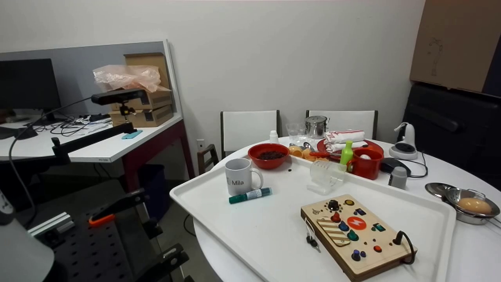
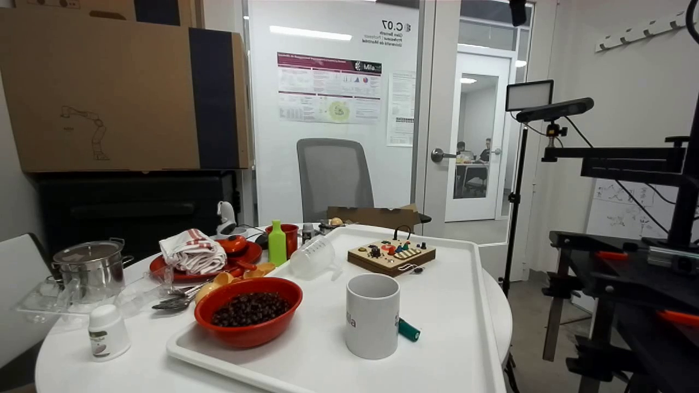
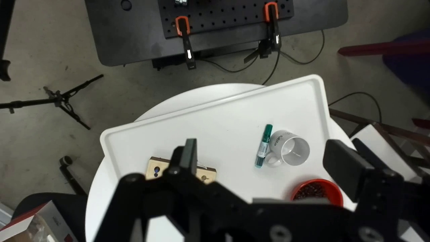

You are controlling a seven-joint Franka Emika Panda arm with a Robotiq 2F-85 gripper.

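Observation:
High above the white tray, my gripper is open, its two dark fingers wide apart with nothing held between them. Below, the tray carries a white Mila mug, upright, and a green marker lying close beside it. A red bowl of dark beans sits at the tray's corner. A wooden board with knobs and switches lies on the tray's other side. Behind it a clear plastic cup rests on its side. The gripper hides part of the board in the wrist view, and exterior view 2 shows only a fingertip of it, at the top edge.
Beyond the tray stand a green bottle, a red pot, a folded towel and a steel pot. A small pan is at the table's right. The tray's middle is bare.

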